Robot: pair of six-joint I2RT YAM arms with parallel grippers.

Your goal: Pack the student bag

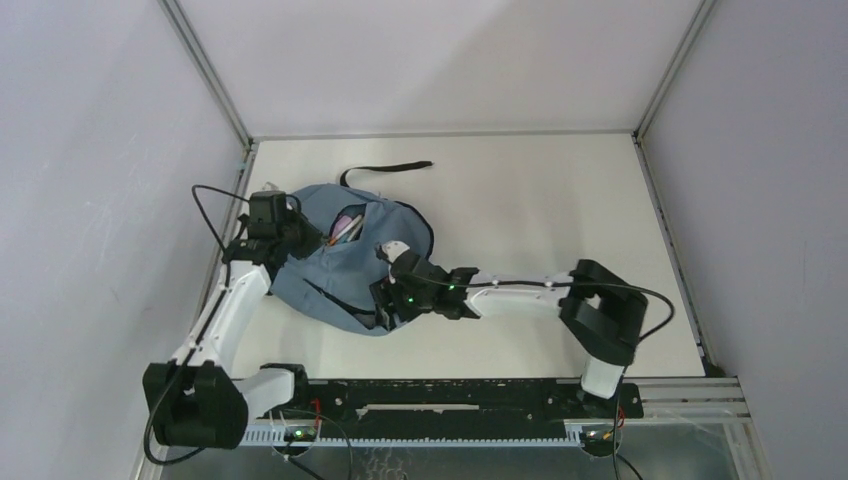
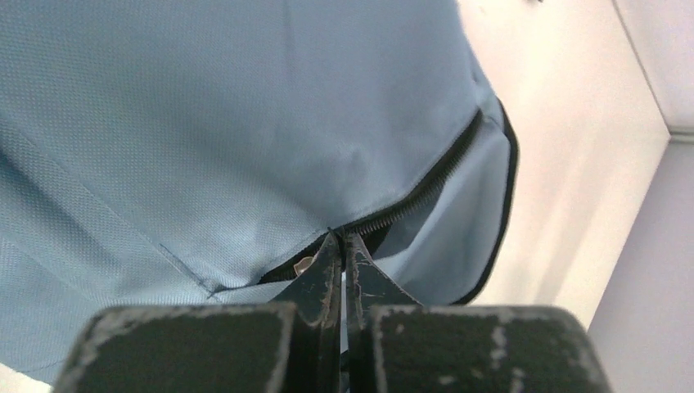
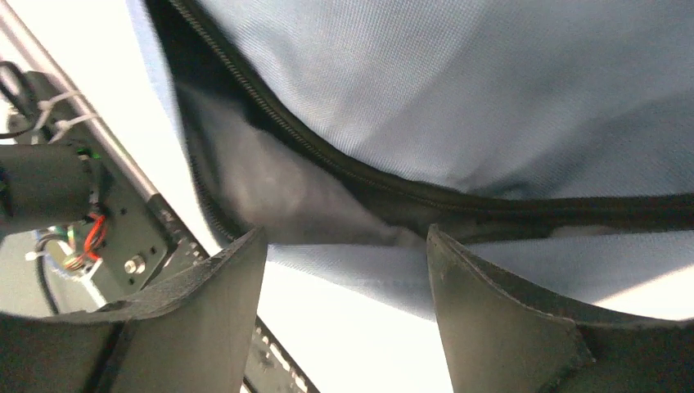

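Observation:
The grey-blue bag [image 1: 345, 265] lies flat on the left half of the table. Its small upper pocket is open in the top view, with pencil-like items [image 1: 348, 229] showing inside. A second, longer opening [image 1: 340, 302] runs across the lower part. My left gripper is shut, its tips at the pocket's black zipper [image 2: 421, 192]; whether a thin puller is between them is hidden. In the right wrist view my right gripper stands open over the lower opening's dark zipper edge [image 3: 315, 147], with nothing clearly gripped.
A black strap [image 1: 395, 167] extends from the bag's top edge onto the table. The right half of the white table [image 1: 540, 210] is bare apart from the right arm crossing its lower part. A wall [image 1: 200, 130] stands close on the left.

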